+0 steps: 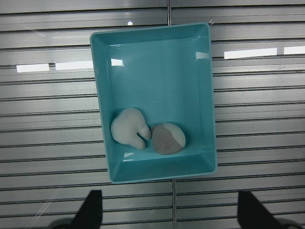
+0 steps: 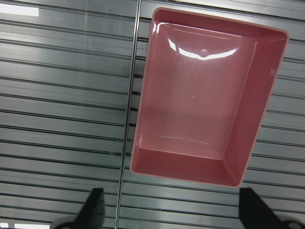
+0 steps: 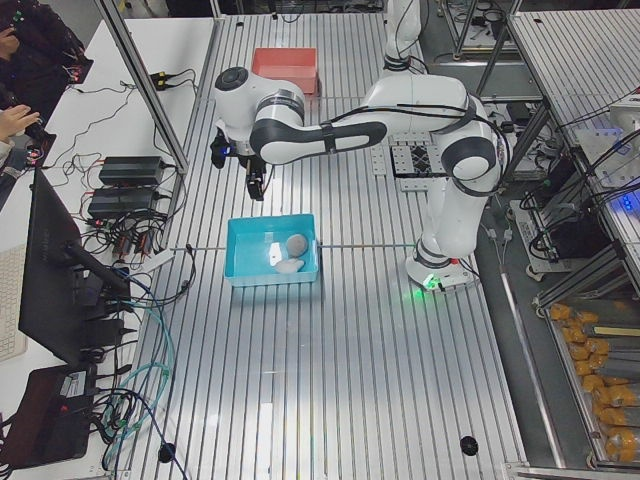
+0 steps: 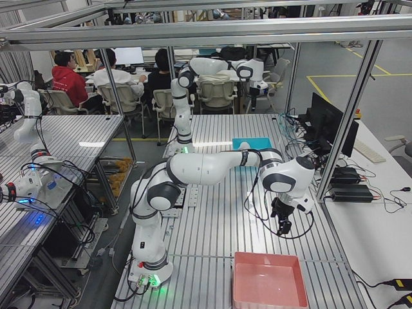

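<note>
A teal bin [image 1: 152, 76] holds a white plush toy [image 1: 128, 126] and a grey-and-white round plush [image 1: 167, 140], side by side at one end. My left gripper is open above the metal table, near that bin, with nothing between its fingers; it also shows above the bin in the camera left view. A pink bin [image 2: 205, 105] stands empty under my right gripper, which is open with nothing between its fingers.
The slatted table [image 3: 350, 370] is mostly clear around the bins. A monitor [image 3: 60, 270], cables and black boxes crowd one long side. Metal frame posts rise beside the table.
</note>
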